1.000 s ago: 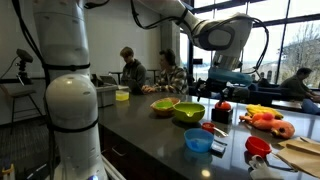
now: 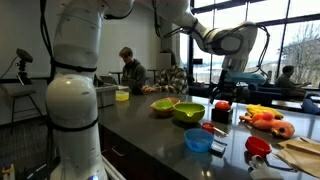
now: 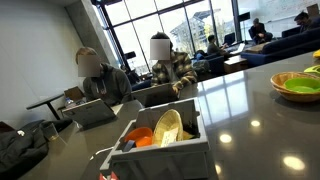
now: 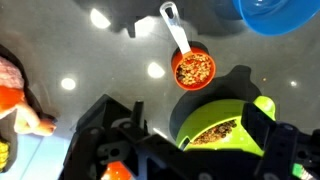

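Note:
My gripper (image 2: 238, 82) hangs open above the table, over the area of the black block and the bowls. In the wrist view its two dark fingers (image 4: 128, 127) are spread wide, with no object held between them. Below lies a small orange scoop (image 4: 193, 70) filled with reddish bits, its pale handle pointing toward the upper part of that view. The green bowl (image 4: 220, 112) holds similar bits and is partly covered by the gripper. A blue bowl (image 4: 277, 14) is cut off by the top right edge.
In exterior view 1, a red object tops a black block (image 2: 222, 116). An orange plush toy (image 2: 270, 124), a red bowl (image 2: 258, 146) and a folded brown paper bag lie to the right. A grey bin (image 3: 162, 158) holds bowls. People sit behind the table.
The arm's head and gripper have shifted slightly right in exterior view 1. The objects on the table look unmoved.

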